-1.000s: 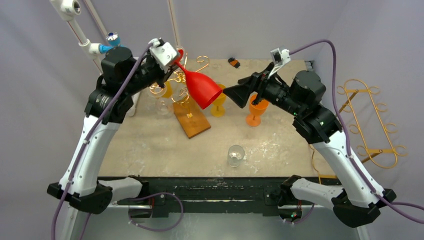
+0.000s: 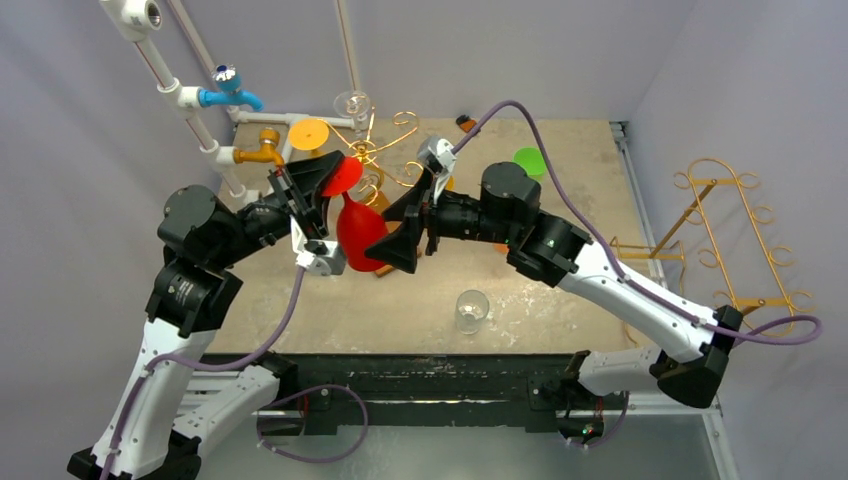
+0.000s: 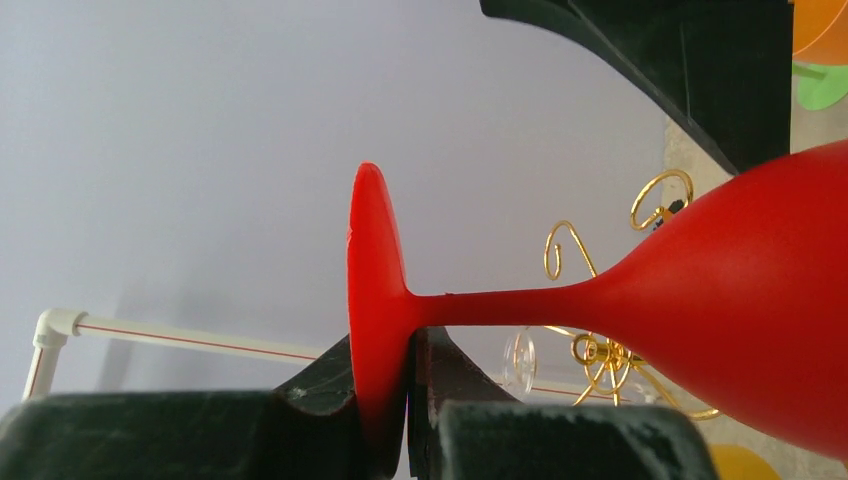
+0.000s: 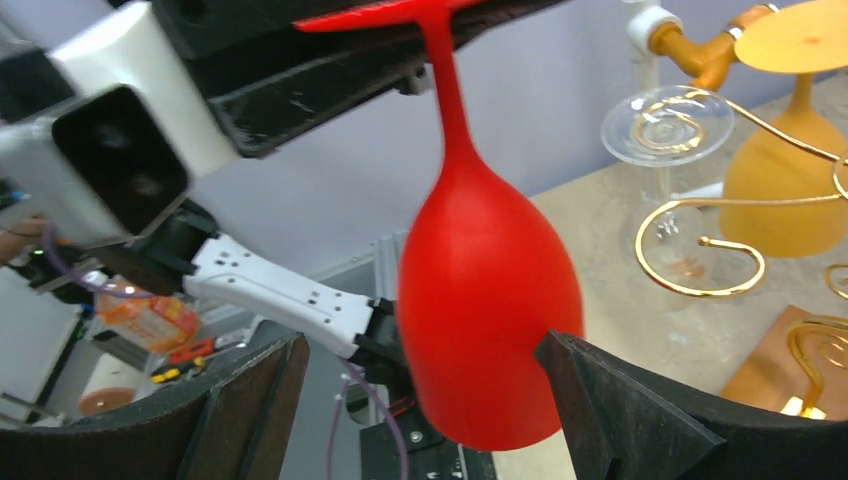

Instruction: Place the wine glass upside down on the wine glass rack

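Observation:
A red wine glass (image 2: 360, 230) hangs upside down from my left gripper (image 2: 325, 175), which is shut on its foot end. In the left wrist view its foot (image 3: 372, 240) sits between the fingers, the bowl to the right. My right gripper (image 2: 400, 230) is open beside the bowl; in the right wrist view the bowl (image 4: 480, 310) is just beyond its fingertips, whether touching I cannot tell. Behind it stands the gold rack (image 4: 730, 293) on a wooden base (image 4: 750, 375), with a clear glass (image 4: 640, 135) and a yellow glass (image 4: 775, 215) upside down at it.
A clear glass (image 2: 472, 312) stands at the front of the counter (image 2: 280, 315). A green glass (image 2: 530, 160) is at the back right, a largely hidden orange glass near the right arm. Pipes and taps (image 2: 230, 97) are at the left, a gold rack (image 2: 750, 250) at the right.
My left gripper has moved up and toward the front, turning the red glass from tilted to near upright, bowl down. My right gripper has moved left to beside the bowl.

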